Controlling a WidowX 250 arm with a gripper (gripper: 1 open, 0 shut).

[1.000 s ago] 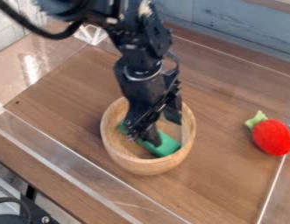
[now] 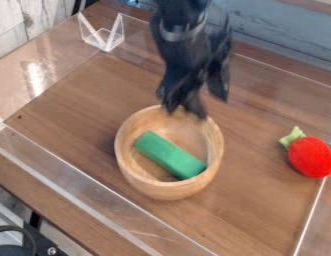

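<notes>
A wooden bowl (image 2: 136,168) stands in the middle of the table, with a green block (image 2: 171,156) lying inside it. My black gripper (image 2: 193,104) is above the back of the bowl, motion-blurred, its fingers open with nothing visible between them. A red strawberry-like toy (image 2: 311,157) with green leaves lies to the right of the bowl.
The wooden table (image 2: 74,115) is clear left of the bowl and behind the toy. Clear plastic rails run along the front-left and right edges. A transparent holder (image 2: 104,32) sits at the back left, before a blue-grey back wall (image 2: 295,55).
My gripper has risen out of the bowl, up and toward the back. The green block remains in the bowl, now more fully in view.
</notes>
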